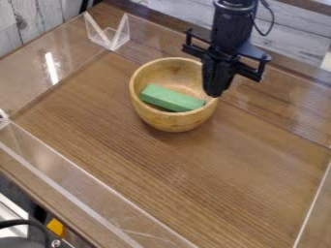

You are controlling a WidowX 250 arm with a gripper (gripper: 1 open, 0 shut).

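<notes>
A yellow wooden bowl (184,120) sits on the wooden table (168,184), with a green block (171,98) lying inside it, tilted toward its left side. The black gripper (220,74) hangs over the bowl's back right rim, above and right of the block, apart from it. It looks shut, with nothing visible between its fingers, though its tips are small in the view.
A clear, V-shaped plastic piece (107,30) stands at the back left near the table's edge. The front and right of the table are clear. A white wall runs along the back.
</notes>
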